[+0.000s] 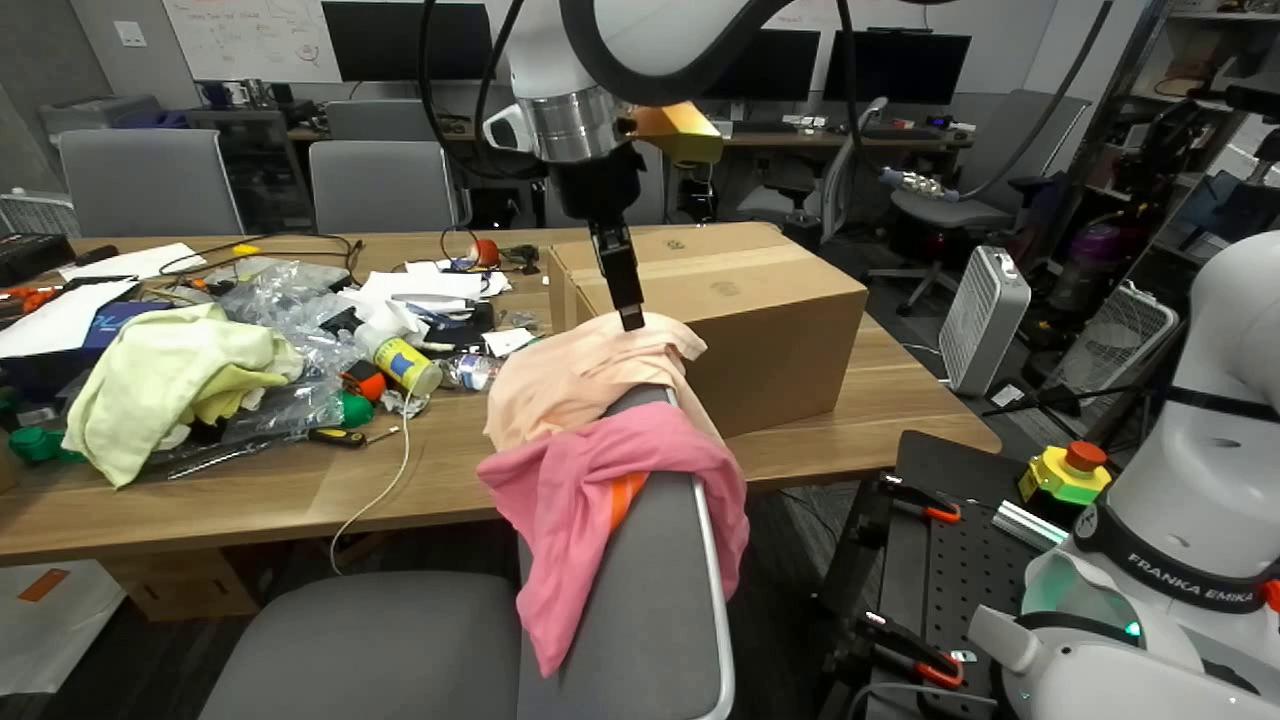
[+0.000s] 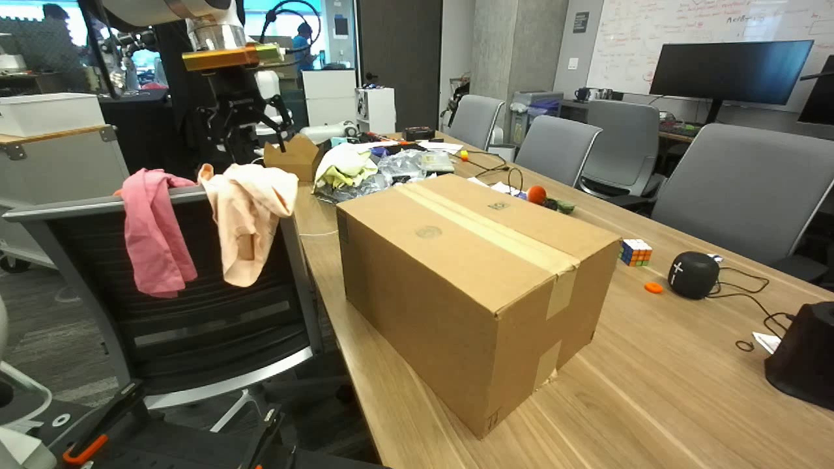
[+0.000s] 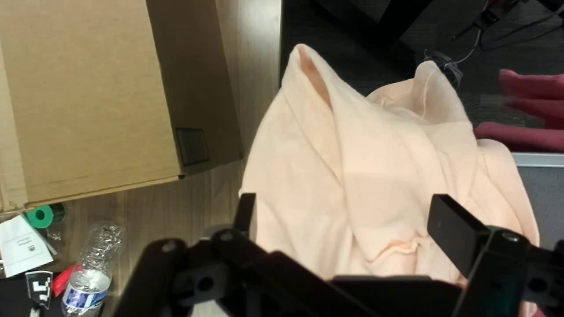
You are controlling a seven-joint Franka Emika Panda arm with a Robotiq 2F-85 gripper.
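Note:
Over the top of the grey chair back (image 1: 654, 576) hang two cloths, a peach one (image 1: 576, 372) and a pink one (image 1: 570, 480) beside it. My gripper is open, its fingers spread on either side of the peach cloth (image 3: 370, 174) as seen from the wrist. In exterior view 2 the gripper (image 2: 254, 152) hangs over the chair's top edge, just above the peach cloth (image 2: 250, 219). Whether the fingertips touch the fabric I cannot tell. Part of the pink cloth (image 3: 523, 134) shows at the right of the wrist view.
A large cardboard box (image 2: 469, 266) stands on the table close to the chair. Left of it lie a yellow-green cloth (image 1: 180, 372), plastic wrap (image 1: 288, 324) and a bottle (image 1: 408, 366) among clutter. The table's front strip (image 1: 456, 492) is mostly bare.

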